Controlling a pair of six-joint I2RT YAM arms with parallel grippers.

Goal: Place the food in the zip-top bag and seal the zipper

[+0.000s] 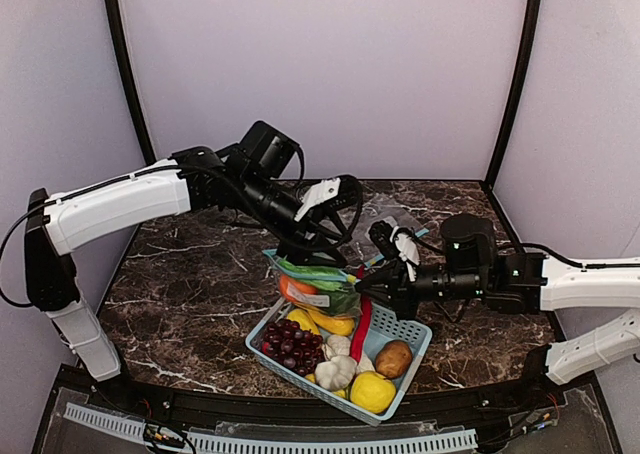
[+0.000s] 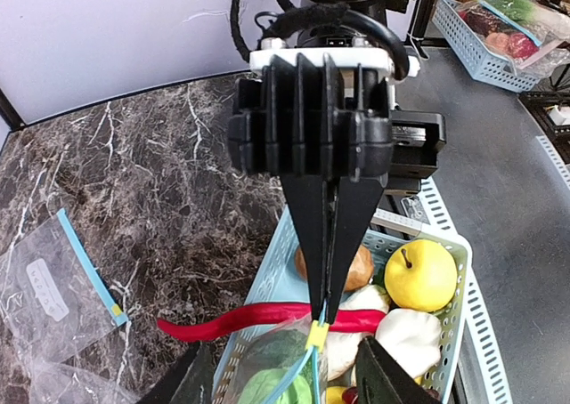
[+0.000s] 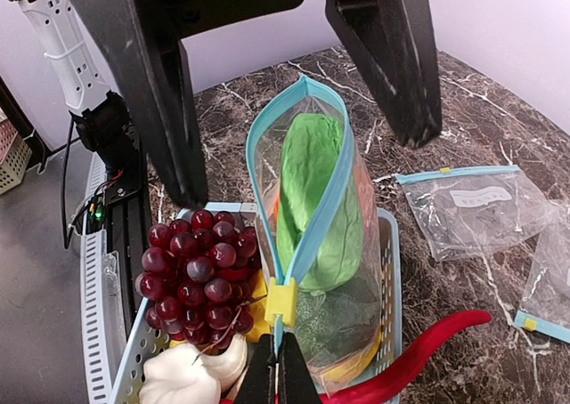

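Observation:
The clear zip top bag (image 3: 343,333) has a pale blue zip strip (image 3: 331,204), its mouth gaping around a green vegetable (image 3: 312,190). Something orange (image 1: 297,291) also shows in the bag. A yellow slider (image 3: 280,303) sits at the strip's near end. Just beyond the slider, my right gripper is shut on the end of the zip strip, also seen in the left wrist view. Above the bag's mouth my left gripper stands open, its fingers apart and clear of the strip in the right wrist view.
Below the bag is a blue basket (image 1: 415,339) with grapes (image 1: 290,346), garlic (image 1: 335,372), a potato (image 1: 393,358), a yellow fruit (image 1: 372,391) and a red pepper (image 3: 419,359). Empty bags (image 3: 476,204) lie flat on the marbled table behind it.

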